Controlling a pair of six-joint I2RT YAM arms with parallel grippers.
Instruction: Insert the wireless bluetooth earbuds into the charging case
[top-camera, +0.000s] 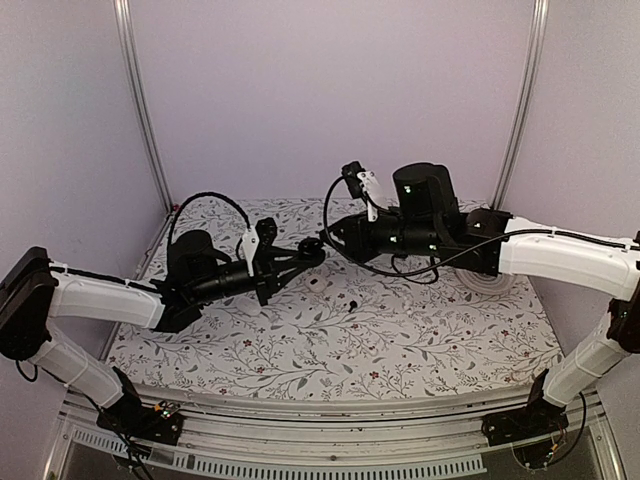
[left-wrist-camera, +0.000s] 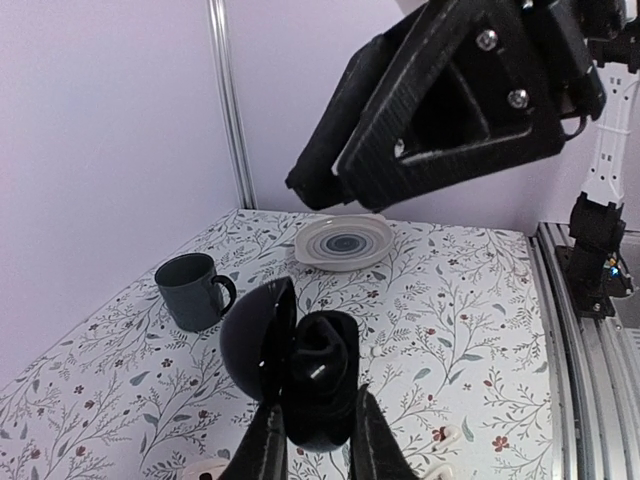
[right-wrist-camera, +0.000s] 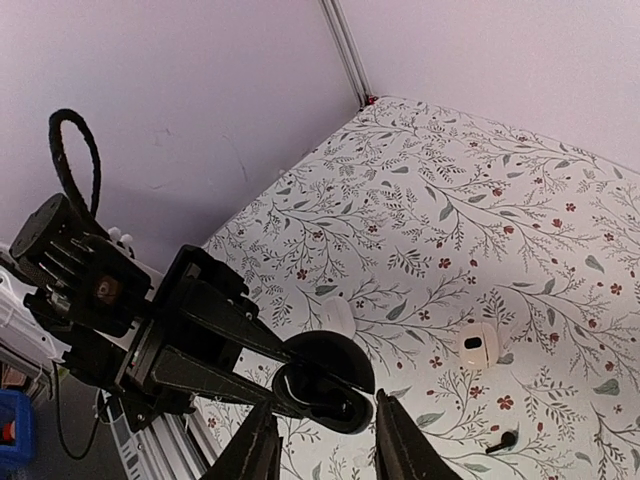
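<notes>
My left gripper (top-camera: 300, 258) is shut on a black charging case (left-wrist-camera: 257, 335) with its lid up, held above the table in the middle. In the right wrist view the open case (right-wrist-camera: 330, 410) shows its inner wells. My right gripper is just right of it and close, fingers apart, one on each side in that view; whether anything small is between them I cannot tell. A small black piece (right-wrist-camera: 505, 440), perhaps an earbud, lies on the patterned table.
A dark mug (left-wrist-camera: 190, 292) and a plate (left-wrist-camera: 340, 240) stand toward the right. A pale small case (right-wrist-camera: 478, 345) and a white item (right-wrist-camera: 338, 315) lie on the table (top-camera: 330, 365). The front is clear.
</notes>
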